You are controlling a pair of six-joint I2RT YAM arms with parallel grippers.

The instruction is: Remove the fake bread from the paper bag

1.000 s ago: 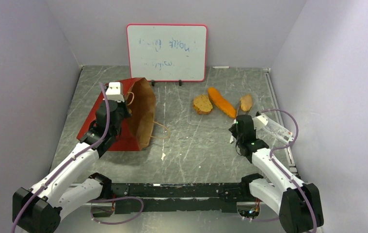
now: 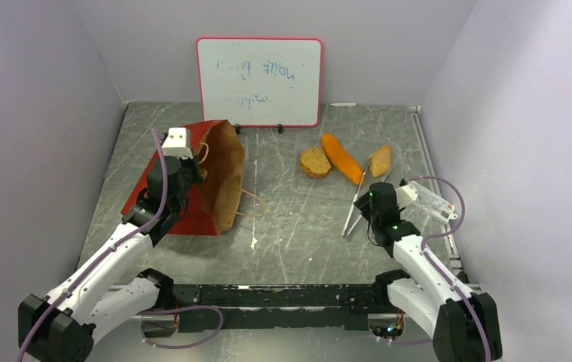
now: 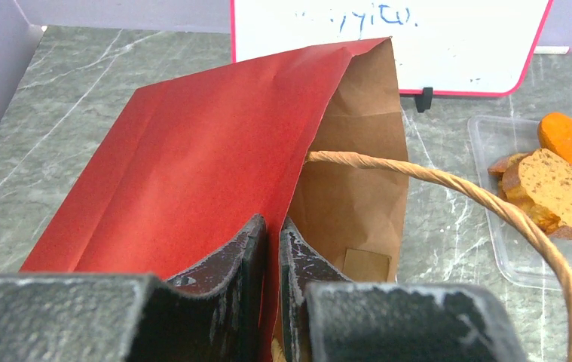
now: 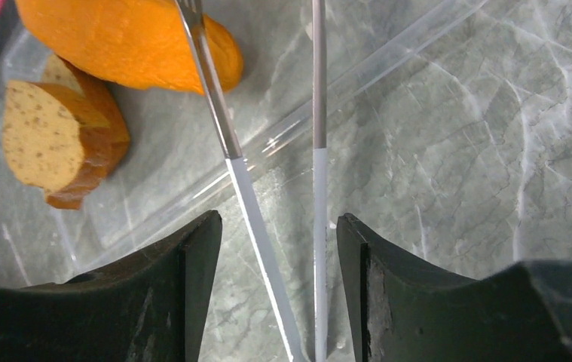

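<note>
The red paper bag (image 2: pixel 181 211) lies on its side at the left, its brown mouth facing right. My left gripper is shut on the edge of the bag's mouth. A cut bread piece (image 2: pixel 314 161), an orange loaf (image 2: pixel 341 157) and a tan bread (image 2: pixel 380 160) lie in a clear tray (image 3: pixel 503 256). My right gripper stands open above a pair of metal tongs (image 4: pixel 261 226). The tongs' spread white-ended arms show between its fingers, with gaps on both sides. The bag's deep inside is hidden.
A whiteboard (image 2: pixel 260 83) stands at the back. A rope handle (image 3: pixel 486 196) arches out from the bag's mouth. By the right edge lies a white strip-like device (image 2: pixel 432 202). The middle of the table is clear.
The tongs have slid toward the front left and their arms have spread apart, leaving the right gripper. The right arm has shifted slightly. The left arm and the bag stay nearly still.
</note>
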